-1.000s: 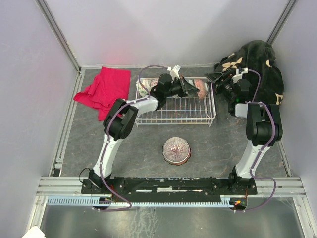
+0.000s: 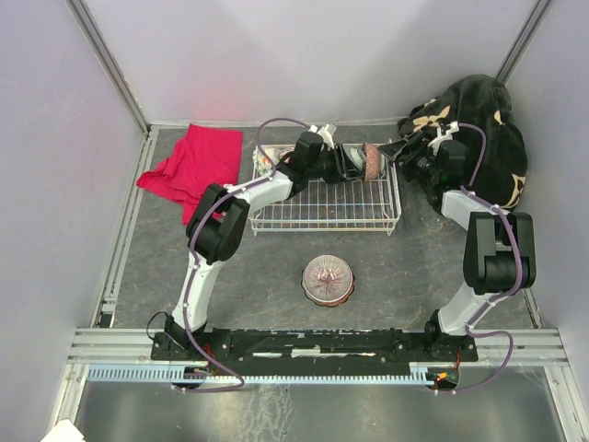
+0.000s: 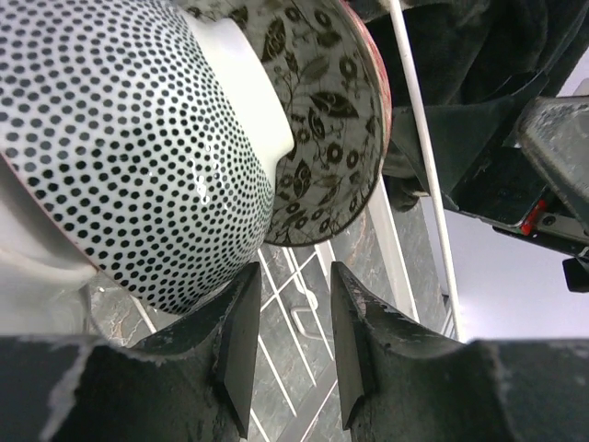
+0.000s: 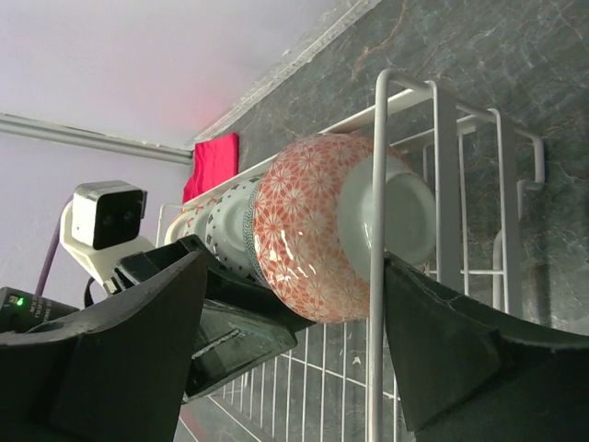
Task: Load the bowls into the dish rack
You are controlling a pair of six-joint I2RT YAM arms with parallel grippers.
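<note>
The orange patterned bowl stands on edge at the right end of the white wire rack (image 2: 322, 221); its dark leaf-patterned inside (image 3: 327, 120) shows in the left wrist view. A black-speckled bowl (image 3: 138, 138) stands beside it. My left gripper is open below these bowls, nothing between its fingertips. My right gripper is at the rack's right end; its fingers stand apart with an upright rack wire close to one, and its grip on anything is not clear. A ribbed bowl (image 2: 328, 279) lies upside down on the table in front.
A red cloth (image 2: 198, 166) lies left of the rack, and a dark patterned blanket (image 2: 488, 120) is bunched at the back right. More dishes (image 2: 269, 159) fill the rack's left back. The rack's front half is empty. Bare table surrounds the ribbed bowl.
The orange bowl has turned from slanted to nearly upright on its edge. My left gripper has drawn slightly left and away from it. My right arm has shifted slightly.
</note>
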